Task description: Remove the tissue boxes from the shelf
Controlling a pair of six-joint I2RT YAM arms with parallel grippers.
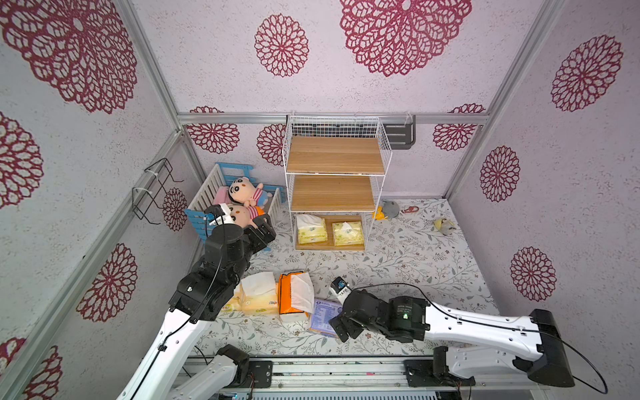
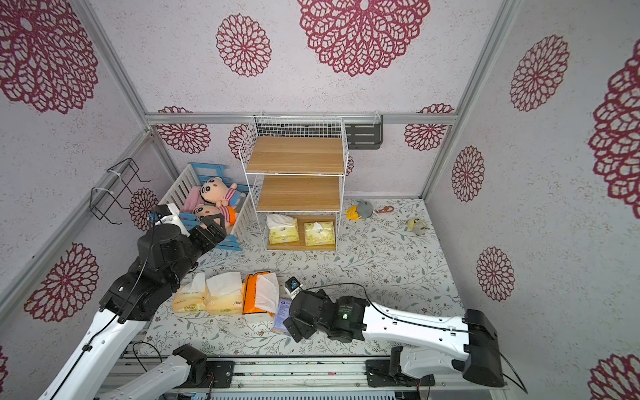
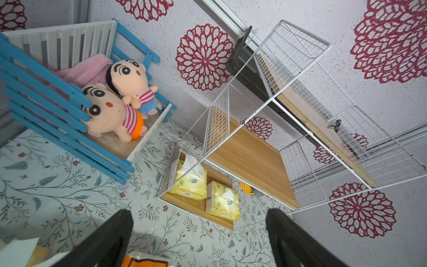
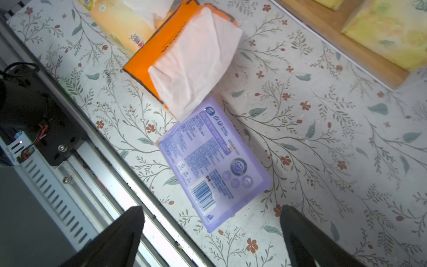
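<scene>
Two yellow tissue packs [image 1: 311, 231] sit on the bottom level of the white wire shelf [image 1: 335, 153]; the upper two boards are bare. On the table lie pale yellow packs [image 2: 224, 300], an orange pack [image 1: 288, 293] and a purple pack [image 4: 209, 164]. My left gripper [image 1: 260, 233] hangs above the left side near the crib, open and empty. My right gripper [image 1: 343, 326] is open just over the purple pack, nothing between its fingers.
A blue-and-white crib [image 3: 62, 120] with two plush dolls stands left of the shelf. Small toys [image 1: 390, 209] lie right of it. The table's right half and the strip before the shelf are fairly clear.
</scene>
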